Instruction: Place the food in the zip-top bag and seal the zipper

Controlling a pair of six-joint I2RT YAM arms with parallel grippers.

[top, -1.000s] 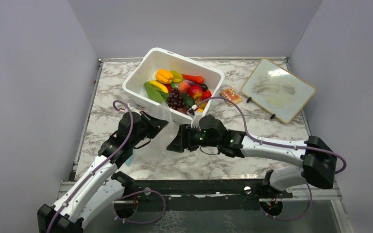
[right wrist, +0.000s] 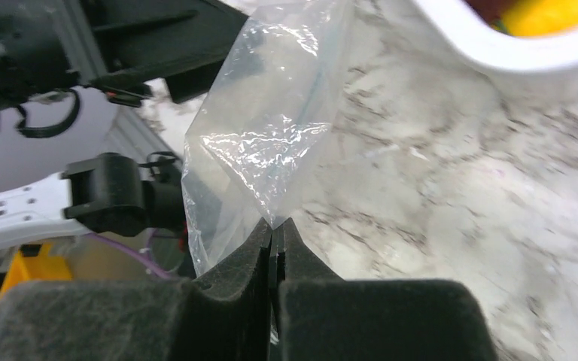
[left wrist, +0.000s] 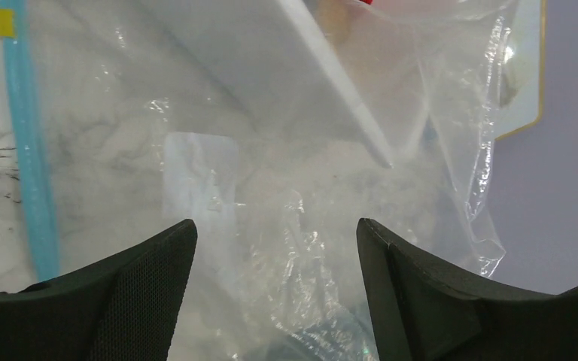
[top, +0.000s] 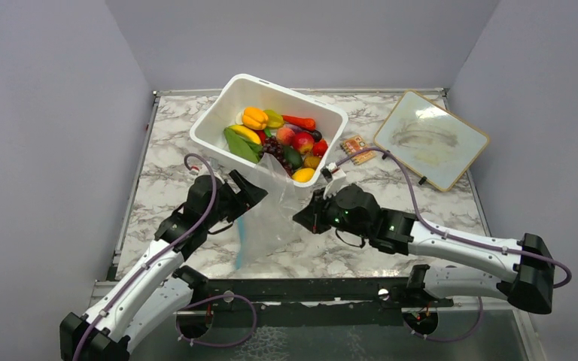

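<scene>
My right gripper is shut on the clear zip bag [right wrist: 263,113], pinched at a thin edge, and holds it up off the marble table. My left gripper is open beside the bag, which fills much of the left wrist view behind its fingers; a blue zipper strip [left wrist: 26,150] runs down that view's left side. In the top view the bag hangs between both grippers, in front of the white bin [top: 214,113] of toy fruit and vegetables [top: 286,135].
A whiteboard [top: 430,139] lies at the back right, with a small orange spiral notebook [top: 355,147] beside the bin. The marble table [top: 165,128] has free room at the back left and front right.
My right gripper has moved right and now pinches the bag, pulling it out. My left gripper has shifted slightly right and opened, and more of the bag shows between them.
</scene>
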